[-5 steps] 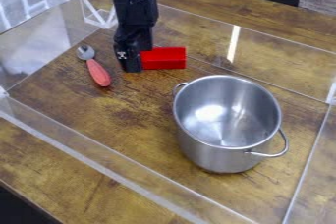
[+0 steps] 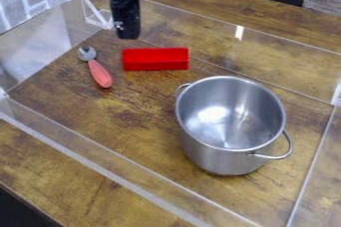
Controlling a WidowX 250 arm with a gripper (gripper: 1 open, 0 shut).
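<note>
My dark gripper point(image 2: 123, 30) is raised at the top of the view, behind and above a red block point(image 2: 156, 59) that lies on the wooden surface. The fingers are small and dark, so whether they are open or shut is unclear. A spoon with a red handle point(image 2: 100, 72) lies left of the block. A steel pot with side handles point(image 2: 229, 126) stands to the front right.
Clear transparent walls border the wooden work area point(image 2: 120, 151). The front left and the back right of the surface are free. A dark object sits at the top right edge.
My gripper has moved up and back, away from the red block, which now shows fully. The block, spoon and pot appear in the same places.
</note>
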